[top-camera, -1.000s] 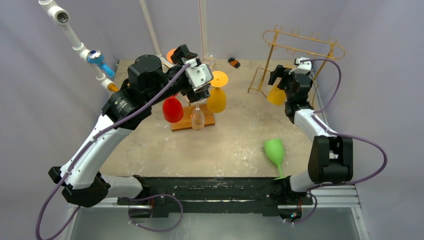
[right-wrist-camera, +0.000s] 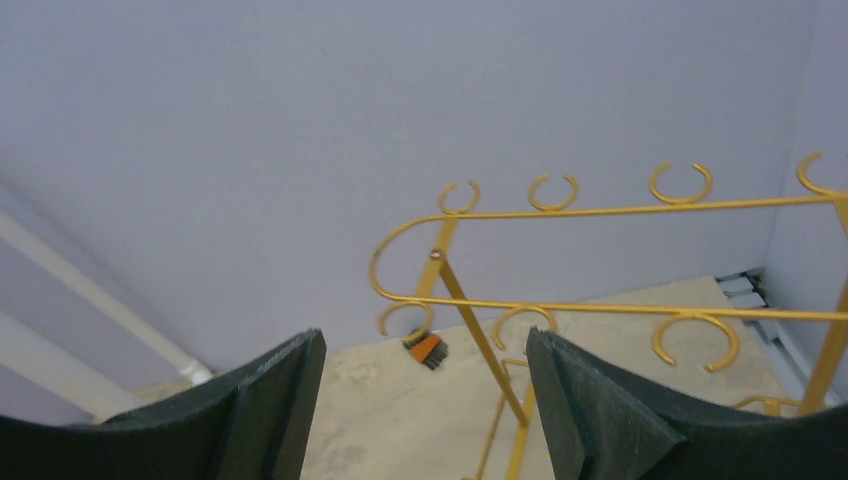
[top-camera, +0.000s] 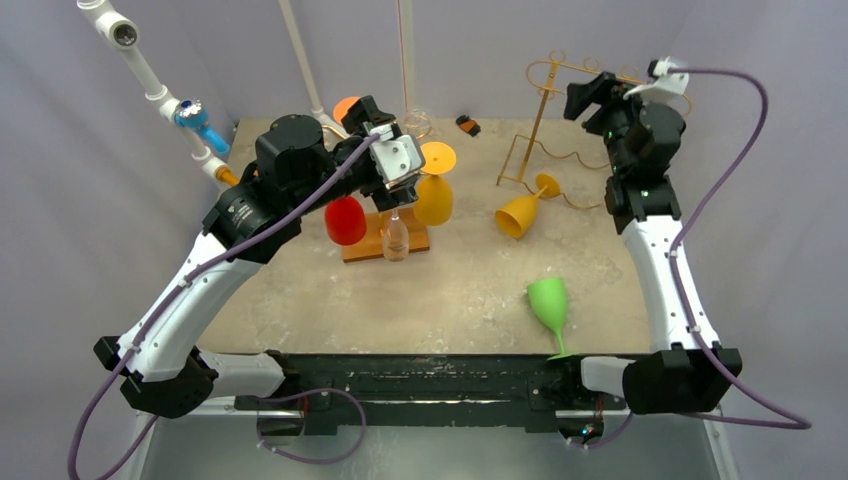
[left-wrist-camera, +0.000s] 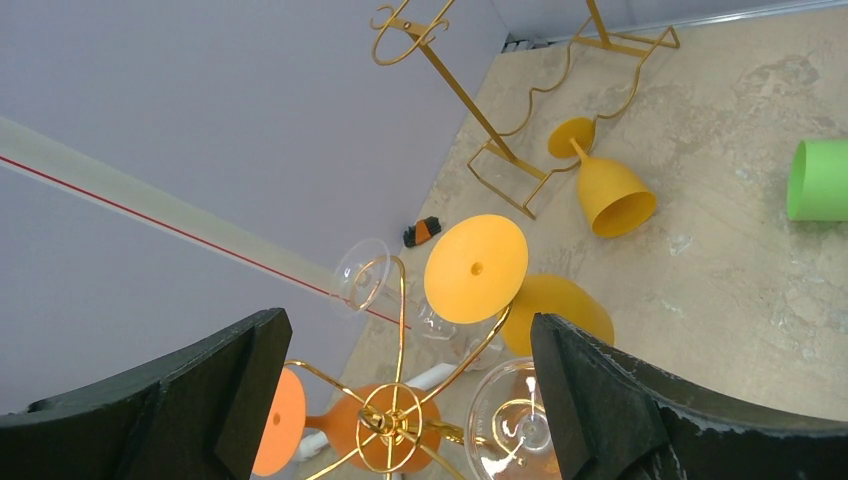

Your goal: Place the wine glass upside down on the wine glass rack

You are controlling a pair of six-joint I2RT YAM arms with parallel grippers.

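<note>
On its side on the table lies a yellow wine glass (top-camera: 518, 214), its foot against the base of the gold rack (top-camera: 539, 110); its bowl faces the front. My right gripper (top-camera: 582, 108) hangs at the rack's top-rail height, right of and above that glass. In the right wrist view its fingers (right-wrist-camera: 270, 400) are wide apart with nothing between them, and the rack's hooked rails show beyond. My left gripper stands open over the small gold carousel stand (left-wrist-camera: 392, 425), which carries hanging glasses, including a yellow one (left-wrist-camera: 476, 270). No finger visibly grips anything.
A green glass (top-camera: 548, 303) lies at the table's front right. A small orange-black brush (top-camera: 467, 125) sits near the back wall. White pipes with a blue-handled valve (top-camera: 195, 118) run along the left. The front middle of the table is bare.
The yellow glass went from behind the right gripper to lying tipped on the table, rolling slightly toward the left lately. The right gripper rose and moved right, away from it. The left arm is nearly still.
</note>
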